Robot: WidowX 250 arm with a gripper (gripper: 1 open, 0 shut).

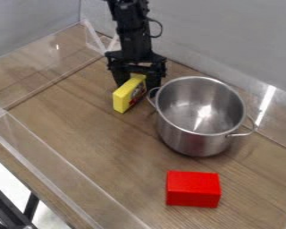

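My black gripper [136, 70] reaches down from the top middle to a yellow block [129, 97] with a darker reddish side, just left of a steel pot [198, 113]. The fingers are at the block's upper part; whether they are closed on it is unclear.
A red block [193, 188] lies at the front right of the wooden table. Clear walls edge the left side and a white wall stands behind. The front left of the table is free.
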